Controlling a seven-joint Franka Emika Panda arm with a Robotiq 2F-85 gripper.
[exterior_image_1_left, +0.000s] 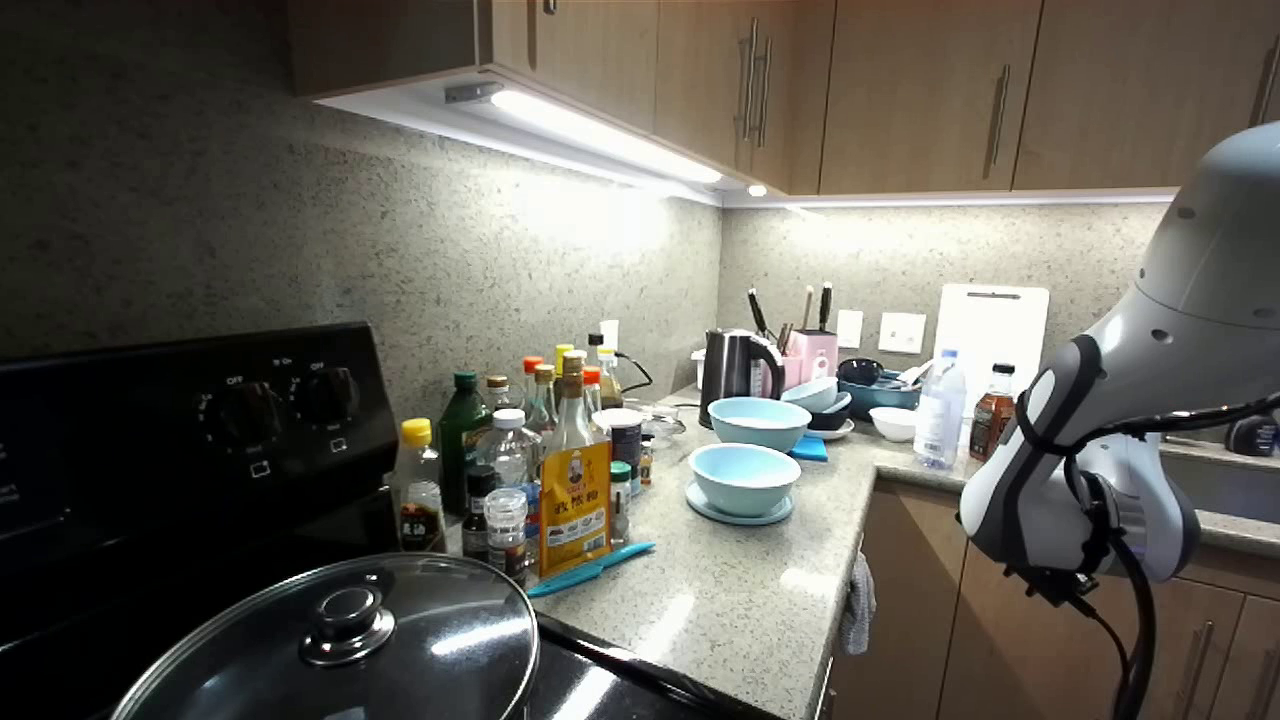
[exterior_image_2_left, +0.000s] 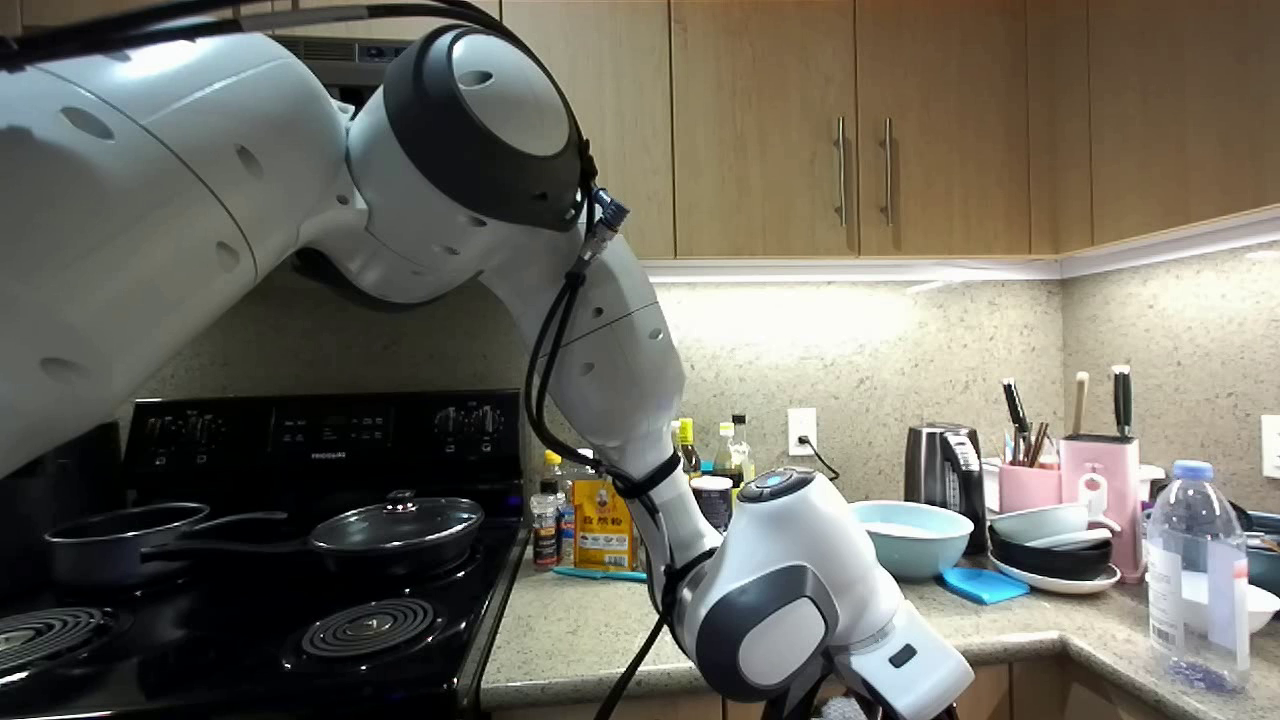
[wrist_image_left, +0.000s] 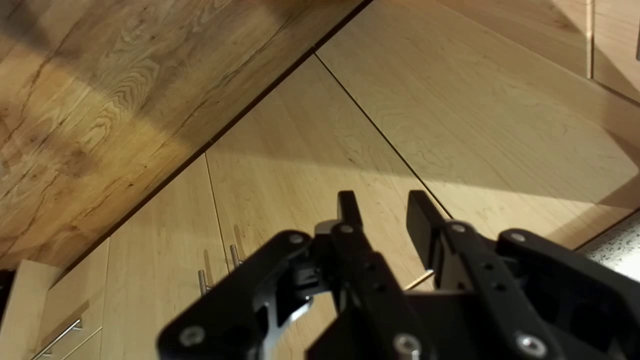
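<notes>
In the wrist view my gripper points toward the pale wooden cabinet fronts (wrist_image_left: 264, 174) below the counter. Its two black fingers (wrist_image_left: 349, 210) are a small way apart. Between the tips only wood shows, and nothing held can be made out; whether the fingers grip anything lower down is hidden. Outside, the arm (exterior_image_1_left: 1080, 468) hangs at the right of exterior view 1 and reaches down past the counter front in exterior view 2, its gripper out of sight in both. Light blue bowls (exterior_image_1_left: 744, 480) stand on the counter (exterior_image_1_left: 720, 600).
Several bottles and a yellow packet (exterior_image_1_left: 576, 510) crowd the wall side, a blue knife (exterior_image_1_left: 590, 569) lying before them. A lidded pan (exterior_image_2_left: 396, 528) is on the stove. A plastic bottle (exterior_image_2_left: 1197, 576) stands near the counter edge. Wooden floor (wrist_image_left: 90, 120) lies clear beside the cabinets.
</notes>
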